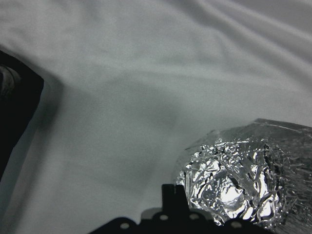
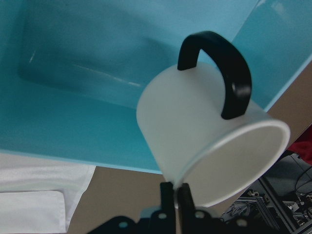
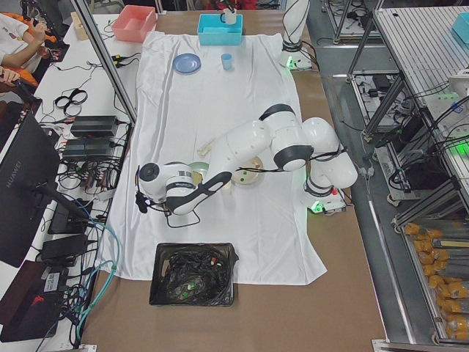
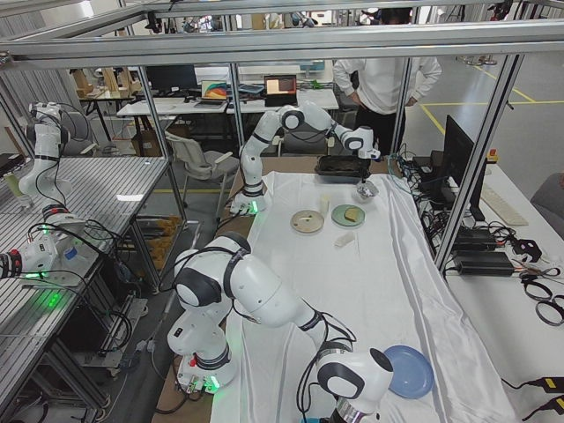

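Note:
In the right wrist view a white mug (image 2: pixel 175 122) with a black handle hangs tilted over a blue bin (image 2: pixel 73 122), my right gripper shut on its rim. My left gripper is low over the white cloth, holding a crumpled clear or foil-like item (image 1: pixel 229 190).
A black lined bin (image 3: pixel 192 297) stands at the near end. Green plate (image 4: pixel 348 220), beige plate (image 4: pixel 307 227) and blue plate (image 3: pixel 187 63) lie on the cloth, with a blue cup (image 3: pixel 227 61). The middle is mostly clear.

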